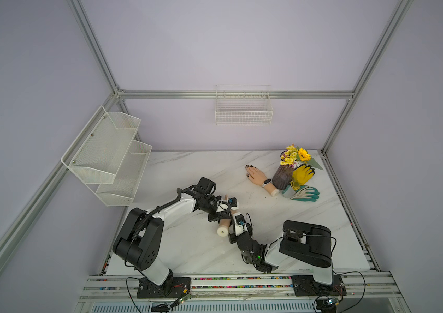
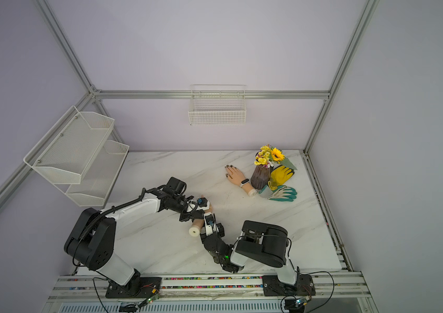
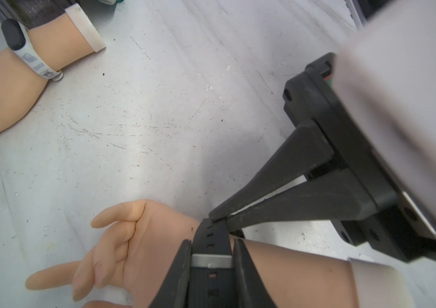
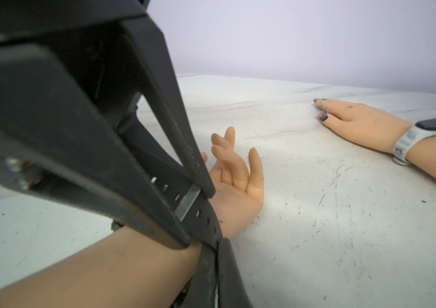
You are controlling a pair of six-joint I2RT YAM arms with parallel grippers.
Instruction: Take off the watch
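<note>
A palm-up mannequin hand (image 3: pixel 156 246) lies at the table's front middle with a black watch strap (image 3: pixel 210 236) at its wrist. My left gripper is shut on the strap, around the buckle and band; in the right wrist view its fingers straddle the holed strap (image 4: pixel 202 220). My right gripper is shut at the strap's end beside it, its tips touching the band; whether anything thin is between them is hard to tell. The watch face is hidden.
A second mannequin hand (image 1: pixel 257 177) with a white band lies at back right, beside a vase of flowers (image 1: pixel 284 177) and gloves (image 1: pixel 305 193). Mesh baskets (image 1: pixel 106 151) hang at left. The table (image 1: pixel 174 172) is clear at back left.
</note>
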